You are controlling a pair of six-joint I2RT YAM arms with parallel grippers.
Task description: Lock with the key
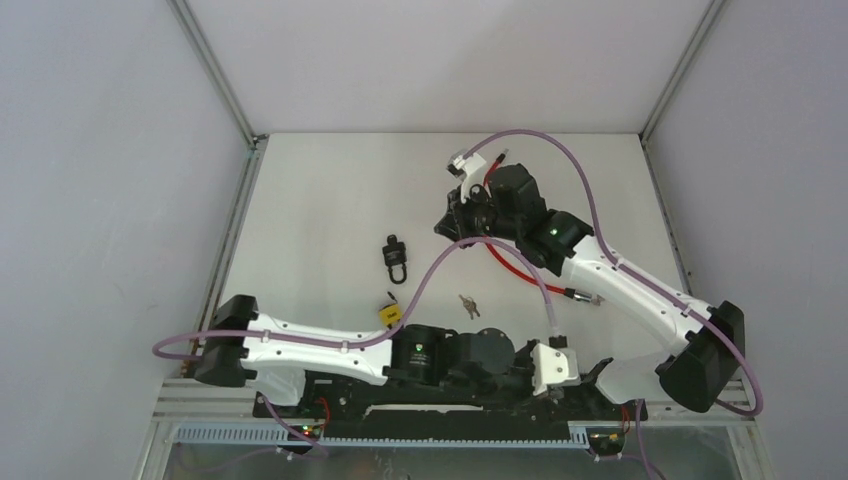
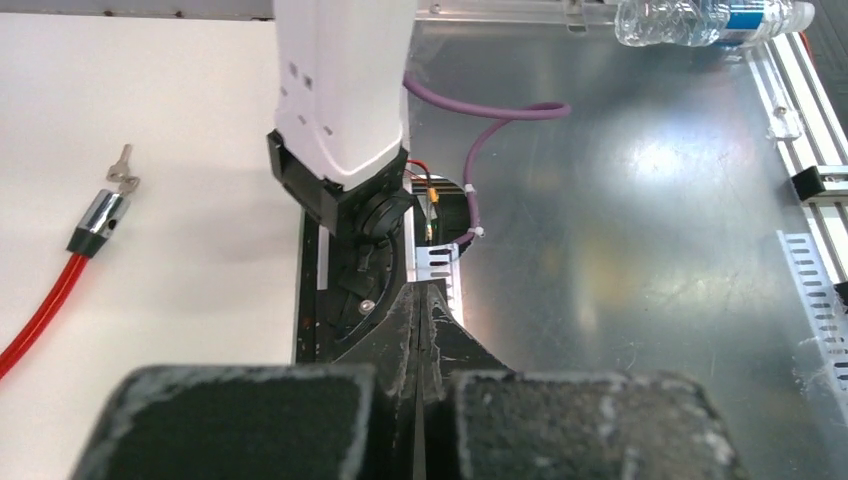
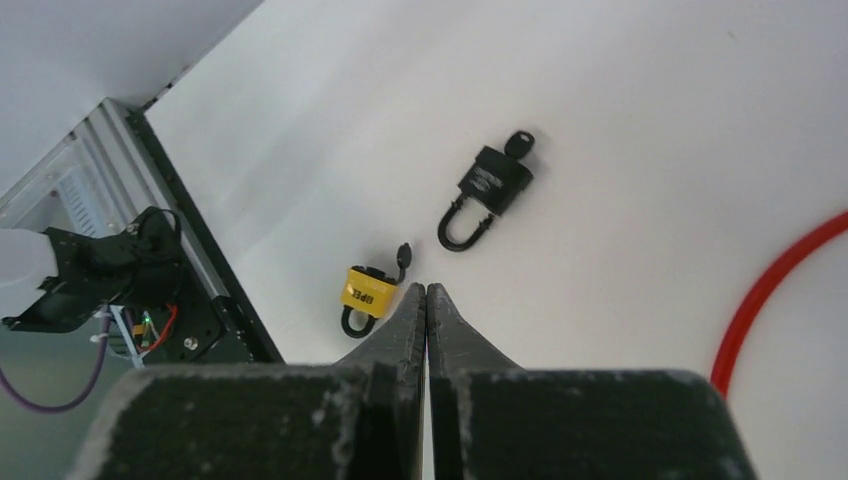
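Note:
The black padlock (image 1: 395, 258) lies flat on the white table, left of centre. In the right wrist view, a dark-headed key (image 3: 519, 145) sticks out of this black padlock (image 3: 495, 181); I cannot tell whether both shackle legs are seated. Below it is the yellow padlock (image 3: 368, 292), also with a dark key (image 3: 404, 256) in it. My right gripper is shut, nothing between its fingers, over the table to the right of the black padlock. My left gripper is also shut and empty, near the table's front edge; its tips are hidden from above.
A loose key bunch (image 1: 470, 306) rests in front of centre. The red cable lock (image 1: 515, 266) curves along the right side, a key (image 2: 122, 164) in its metal end. The left arm (image 1: 450, 357) spans the front edge. The back left of the table is clear.

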